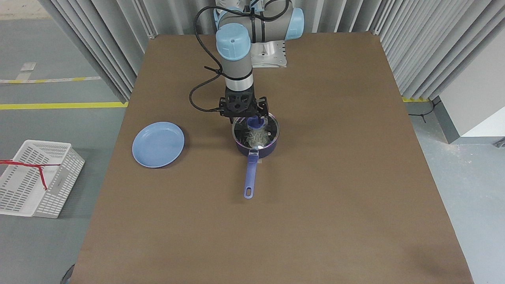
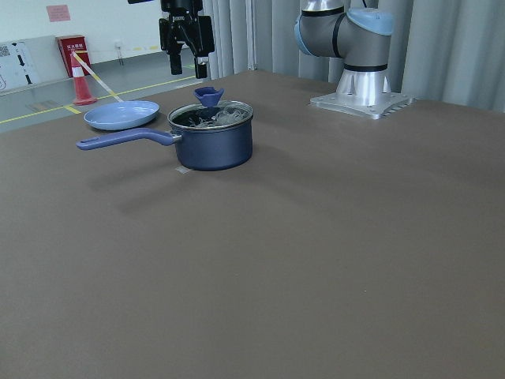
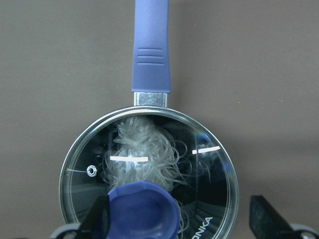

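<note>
A blue saucepan [image 2: 213, 148] sits on the table, its glass lid [image 3: 204, 174] on, with a blue cup-shaped knob [image 3: 142, 211] and pale stringy contents showing through. Its long handle [image 1: 251, 175] points toward the front camera. My black gripper [image 1: 245, 118] hangs just over the lid in the front view; in the left view it is above the knob, clear of it. In the wrist view its fingers stand apart at the bottom edge, either side of the knob region, holding nothing.
A blue plate [image 1: 158, 144] lies left of the pan on the brown table [image 1: 350, 198]. The table is otherwise clear around them. A white basket [image 1: 61, 189] is on the floor at left.
</note>
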